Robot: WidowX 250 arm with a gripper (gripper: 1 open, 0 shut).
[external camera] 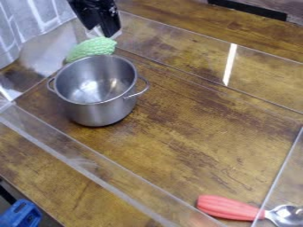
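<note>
My black gripper (99, 19) is at the top left, partly out of view, just above a pale green, textured object (89, 50) behind the pot. Whether its fingers are open or shut is too dark to tell. A steel pot (97, 99) with two side handles stands on the wooden table at the left, and looks empty. A spoon with a red handle (228, 207) lies at the bottom right, its metal bowl to the right.
Clear panels (104, 170) border the work area on several sides. The middle and right of the table (207, 124) are otherwise clear. A blue object (19, 215) sits at the lower left corner.
</note>
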